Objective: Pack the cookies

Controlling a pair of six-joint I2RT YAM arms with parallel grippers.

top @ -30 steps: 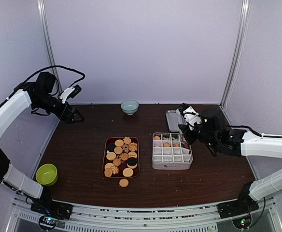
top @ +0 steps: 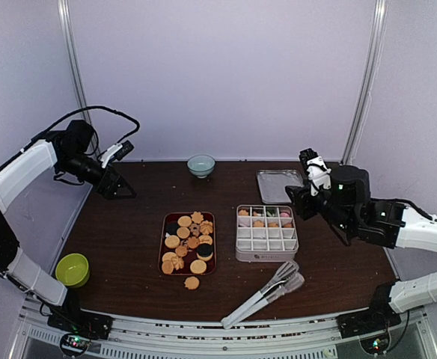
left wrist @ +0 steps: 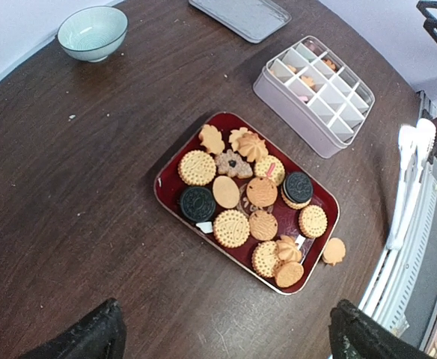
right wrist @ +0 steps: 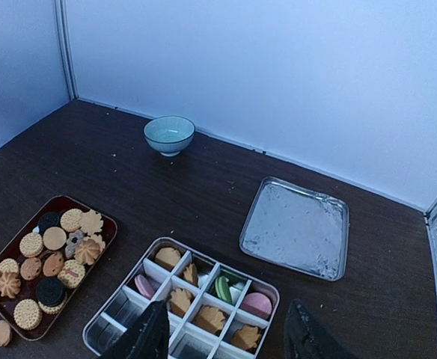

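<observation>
A red tray holds many cookies, with one loose cookie below it. The compartment box has cookies in several cells, including pink and green ones. My left gripper hangs open above the table's left side, its fingers empty in the left wrist view. My right gripper is above the box, fingertips apart, with nothing seen between them but the box below. White tongs lie at the front, right of the loose cookie.
A metal tray is at the back right, a pale bowl at the back middle, a green bowl at the front left. The table is clear left of the red tray, except for the green bowl.
The tongs have moved from over the box down to the front of the table, away from my right gripper, which has risen. My left gripper has shifted slightly.
</observation>
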